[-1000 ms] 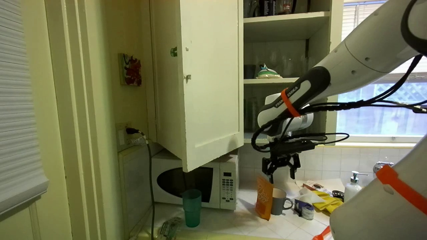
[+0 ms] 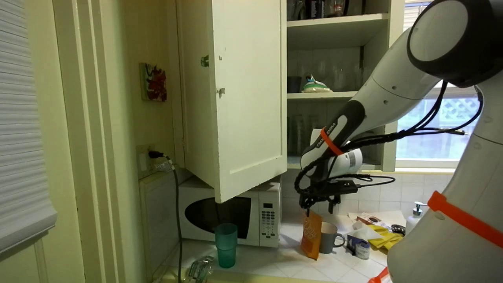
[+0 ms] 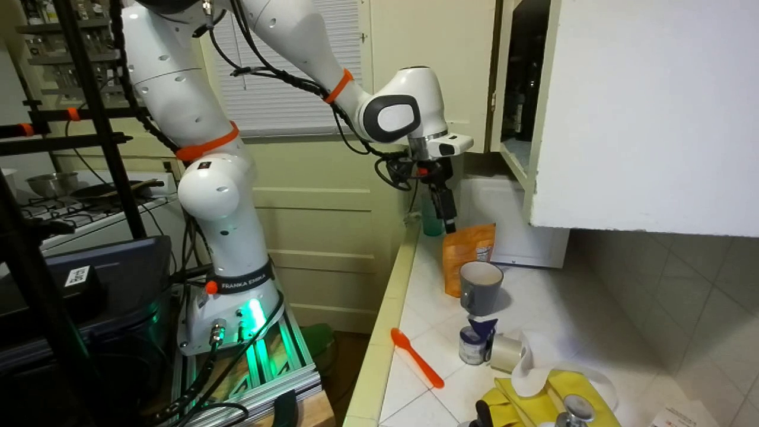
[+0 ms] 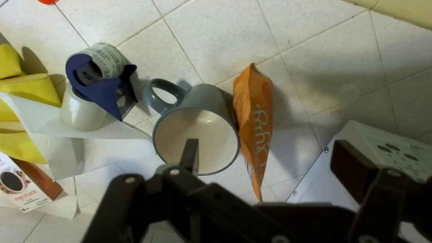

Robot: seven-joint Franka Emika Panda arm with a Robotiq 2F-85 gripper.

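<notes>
My gripper stands open above the counter, over the orange pouch. In the wrist view the pouch appears between the two spread fingers and below them, seen edge-on from above. Nothing is held. A grey mug with a cream inside stands upright beside the pouch, close against it or touching. One finger overlaps the mug's opening in that view. From the other side, the pouch stands upright behind the mug, under the gripper.
A white microwave sits close by under the open cupboard door. A teal cup stands before it. Tape rolls, yellow gloves and an orange spoon lie on the counter.
The arm has moved left in exterior view 1, bringing my gripper from above the pouch and mug to over the pouch, seemingly turned a little. The pouch and mug have not moved.
</notes>
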